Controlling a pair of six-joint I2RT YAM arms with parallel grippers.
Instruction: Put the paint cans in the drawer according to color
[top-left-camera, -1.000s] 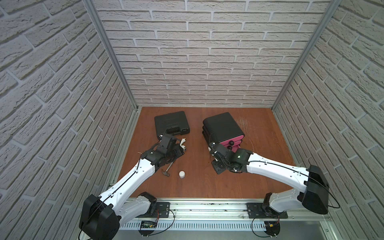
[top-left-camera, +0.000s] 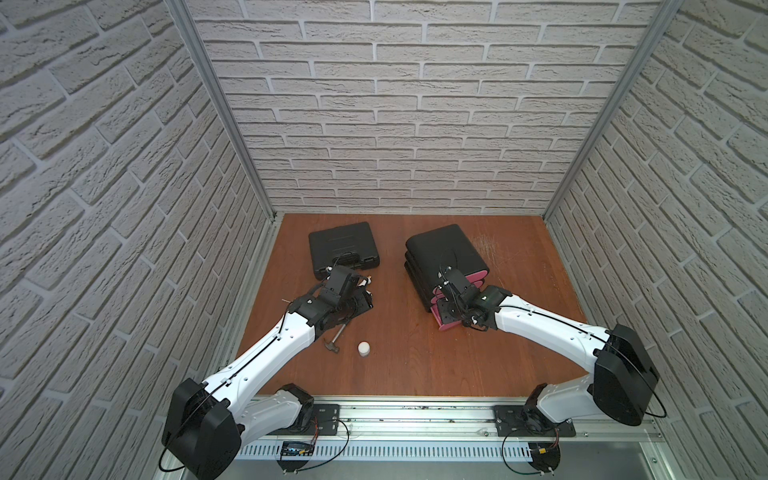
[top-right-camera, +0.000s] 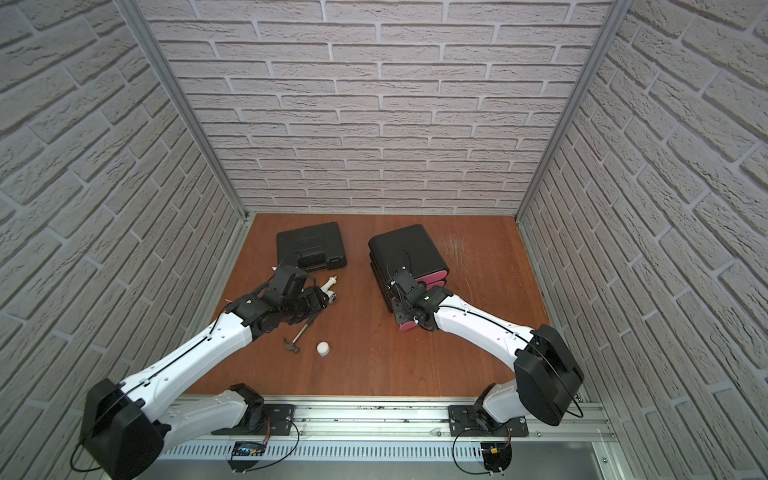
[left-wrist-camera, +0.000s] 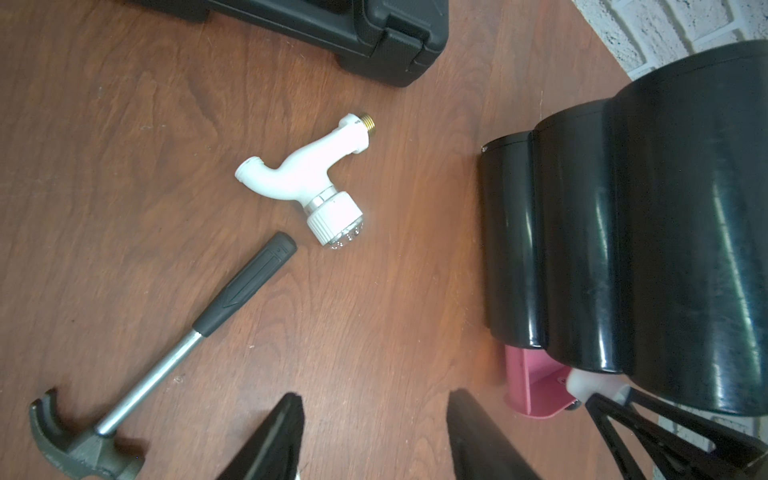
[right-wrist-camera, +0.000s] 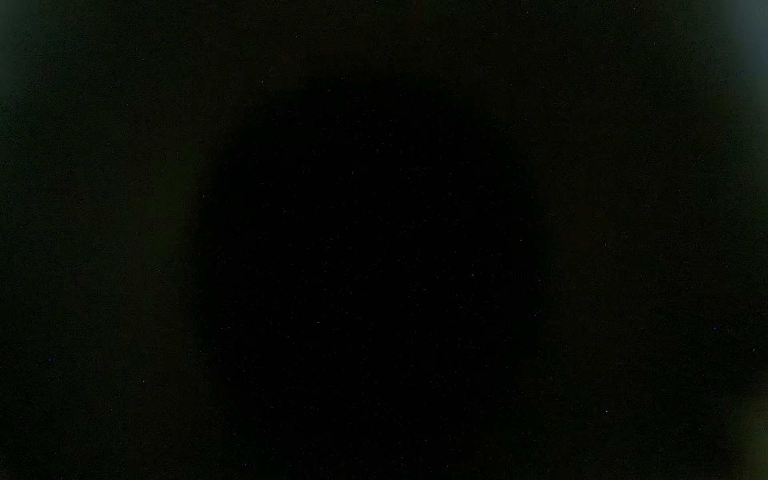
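Observation:
The black drawer unit (top-left-camera: 442, 248) has an open pink drawer (left-wrist-camera: 533, 388) at its lower front. In the left wrist view, a white thing (left-wrist-camera: 588, 385) is in my right gripper, which is shut on it at that drawer. A small white can (top-left-camera: 364, 349) stands on the table near the front. My left gripper is part open above the table, nothing between its fingers. The right wrist view is almost black and shows nothing.
A hammer (left-wrist-camera: 168, 360), a white tap (left-wrist-camera: 300, 172) and a black case (top-left-camera: 342, 240) lie on the left. The table's front middle and back right are clear.
My right gripper has moved toward the drawer unit's front and now reaches over the pink drawer with a white object. The left arm has shifted only slightly.

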